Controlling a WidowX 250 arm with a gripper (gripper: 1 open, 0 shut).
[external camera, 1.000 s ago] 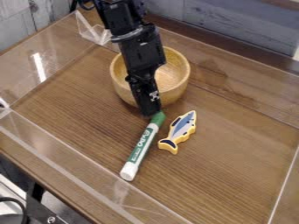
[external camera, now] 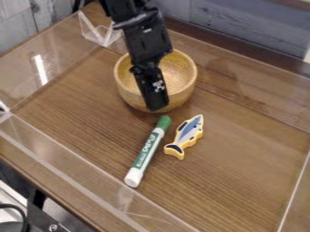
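Note:
My gripper [external camera: 155, 95] reaches down from the top centre over the front of a yellow bowl [external camera: 179, 72], with its fingertips near the bowl's front rim. It looks shut, with nothing visible between its fingers. Below it, a white marker with a green cap [external camera: 145, 154] lies on the wooden table, and a small blue-and-white fish toy with yellow edges [external camera: 184, 137] lies to its right. The arm hides part of the bowl.
The wooden table [external camera: 242, 181] has clear room at the right, front and left. A pale wall stands along the back, and dark cables lie at the lower left corner.
The arm has shifted slightly to the right at the top over the last second. The bowl, marker and fish toy appear unmoved.

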